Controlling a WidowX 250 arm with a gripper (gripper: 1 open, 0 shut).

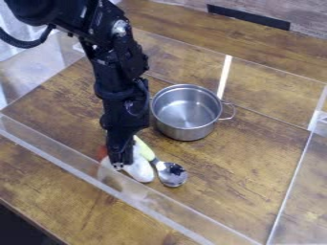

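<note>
My black gripper (122, 153) reaches down from the upper left to a white elongated object (136, 167) with red beside it, near the front of the wooden table. Its fingertips are at the white object; it looks shut on it, though the dark fingers hide the contact. A pale yellow-green object (144, 150) lies just behind, and a silver spoon (171, 173) lies to the right of the white object.
A steel pot (188, 112) with side handles stands right of the arm. Clear acrylic edges run along the front left and the right. The table's back and right (255, 153) are mostly clear.
</note>
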